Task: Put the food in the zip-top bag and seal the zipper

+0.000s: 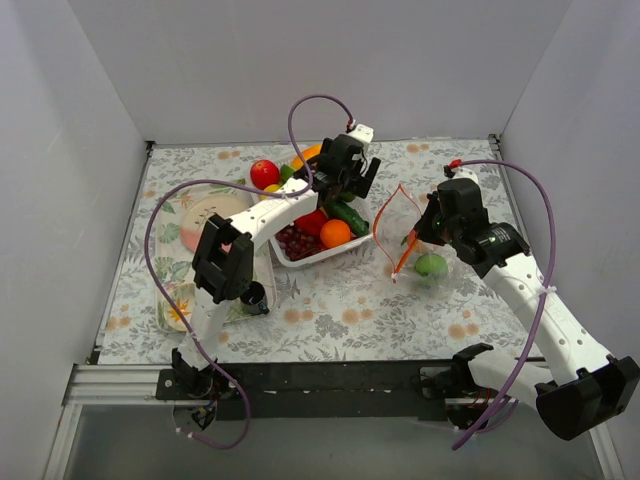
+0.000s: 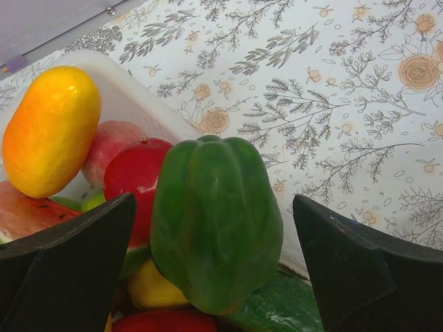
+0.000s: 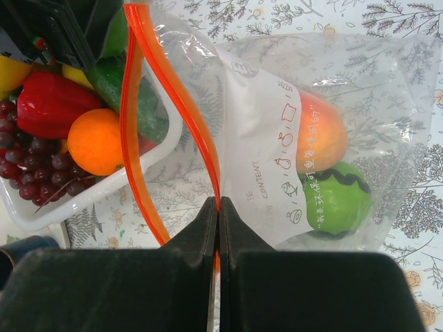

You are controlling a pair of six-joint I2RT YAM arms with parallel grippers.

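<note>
My left gripper is open above the food basket, its fingers on either side of a green bell pepper without visibly touching it. The clear zip top bag with an orange zipper rim lies on the right of the table. Shut on one side of that rim is my right gripper, and the bag's mouth gapes toward the basket. Inside the bag are a peach-like fruit and a green fruit, partly behind the printed white panel.
The white basket holds grapes, an orange, a red pepper, a cucumber and a mango. A dark mug stands on a tray at left. Table in front of the bag is free.
</note>
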